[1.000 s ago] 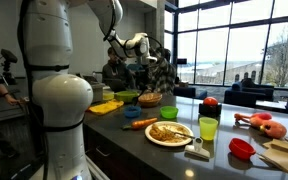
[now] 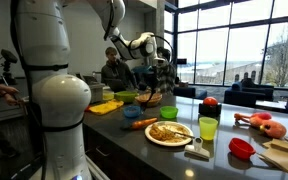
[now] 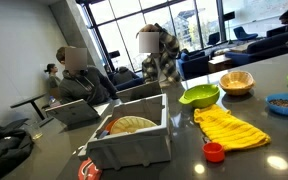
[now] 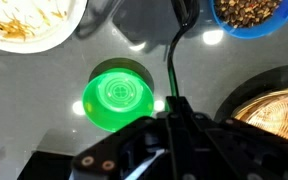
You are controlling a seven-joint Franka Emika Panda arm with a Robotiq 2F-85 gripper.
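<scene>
In the wrist view, my gripper is shut on a thin dark handle. The handle belongs to a black utensil [image 4: 187, 14], whose far end runs out of the top of the frame. A green bowl [image 4: 119, 98] lies left of the fingertips, looking empty. At the upper right sits a blue bowl [image 4: 252, 12] with small brown pieces inside. Part of a white plate [image 4: 62, 36] with pasta shows at upper left. From outside, my gripper [image 2: 156, 72] hangs above the table behind the plate; its fingertips are too small to make out.
A wicker basket [image 4: 282, 112] is at the right of the wrist view. A carrot [image 2: 138, 125], a yellow-green cup [image 2: 208, 128] and a red bowl [image 2: 241, 149] stand around the plate. A grey bin [image 3: 129, 140] and a yellow cloth [image 3: 229, 130] occupy the far end.
Over the last second the arm's wrist has shifted a little to the right and lower in exterior view 1. The bowls and plate stay where they were.
</scene>
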